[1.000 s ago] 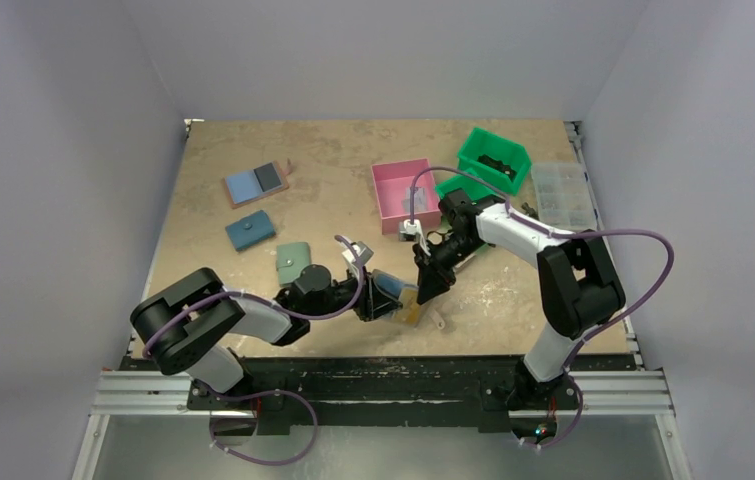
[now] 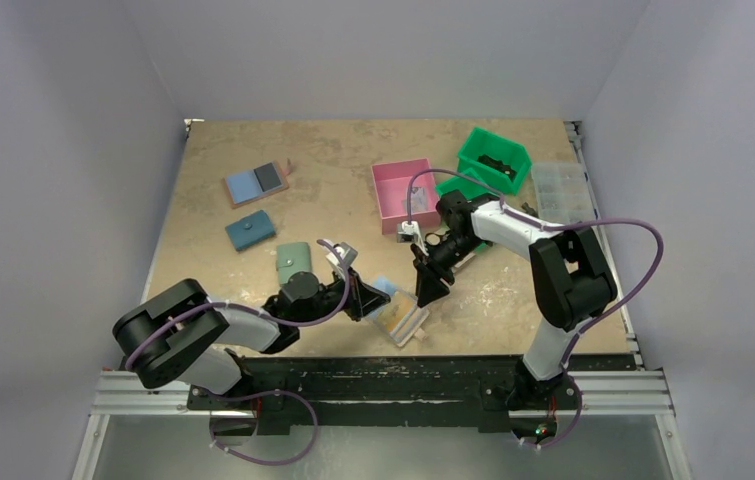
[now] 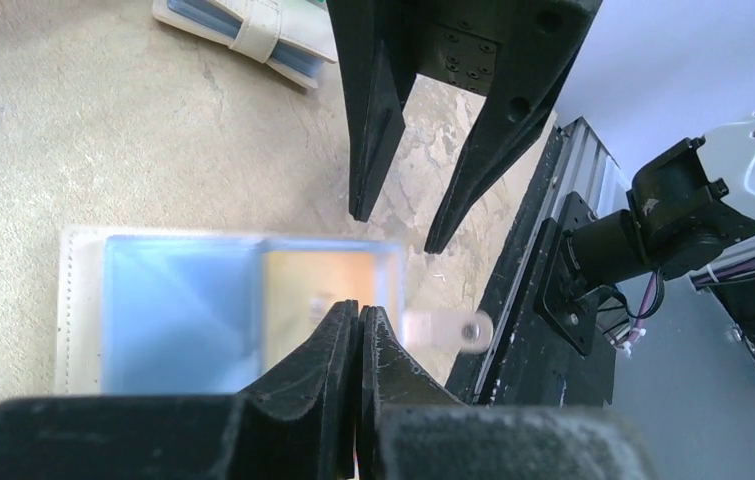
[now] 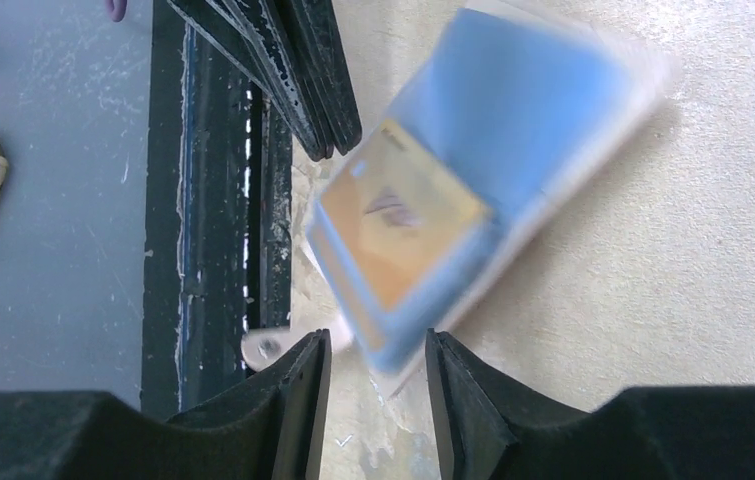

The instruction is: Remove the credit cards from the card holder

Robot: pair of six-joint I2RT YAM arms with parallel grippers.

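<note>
The card holder (image 2: 398, 315) lies open near the front edge, white with blue pockets (image 3: 178, 310) and a tan card (image 4: 401, 215) showing, blurred in both wrist views. My left gripper is shut with nothing visible between its fingers, at the holder's near side in its own view. My right gripper stands open over the holder's end, its fingers apart and empty; in the top view it is at the holder's upper right (image 2: 423, 285).
A green holder (image 2: 293, 262), a blue holder (image 2: 249, 230) and another open holder (image 2: 243, 185) lie left. A pink bin (image 2: 388, 185), green bins (image 2: 483, 140) and a clear box (image 2: 563, 190) stand at the back right.
The card holder has shifted and turned toward the front edge. My left gripper has drawn slightly back to the left; my right arm has moved only a little.
</note>
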